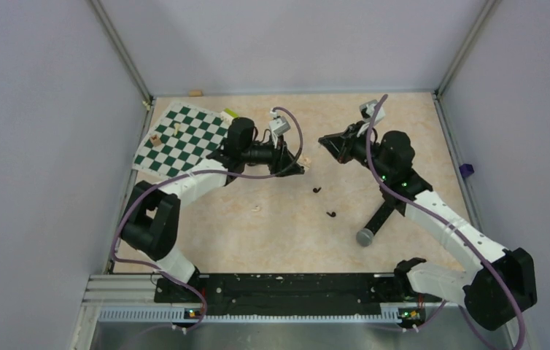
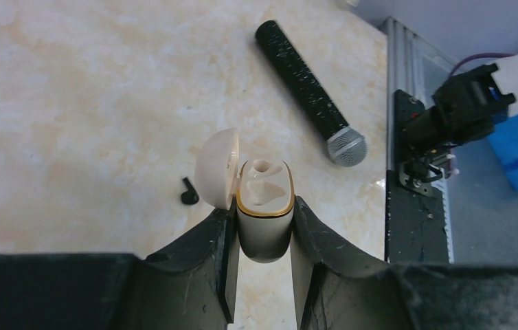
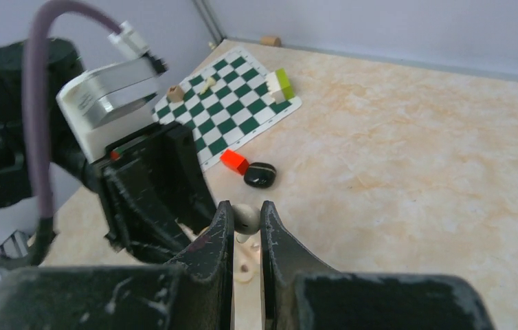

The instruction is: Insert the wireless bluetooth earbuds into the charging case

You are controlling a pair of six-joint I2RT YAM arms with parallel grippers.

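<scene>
My left gripper is shut on the white charging case [image 2: 264, 237], whose lid [image 2: 216, 168] stands open and whose two hollows look empty. Between the fingertips of my right gripper is a small white rounded piece, apparently an earbud [image 3: 245, 214]; the fingers hide most of it. Beyond it in the right wrist view, the open case [image 3: 244, 265] shows partly behind those fingers. From the top, the right gripper [image 1: 322, 141] is up and to the right of the case [image 1: 306, 162], with a gap between. Another small white piece [image 1: 256, 208] rests on the table.
Two small black earbuds [image 1: 331, 214] lie on the table [image 1: 279, 240] near its middle. A black microphone [image 1: 376, 222] is at the right. A checkered board [image 1: 184, 135], a red block [image 3: 234, 161] and a shut black charging case [image 3: 260, 174] lie on the left side.
</scene>
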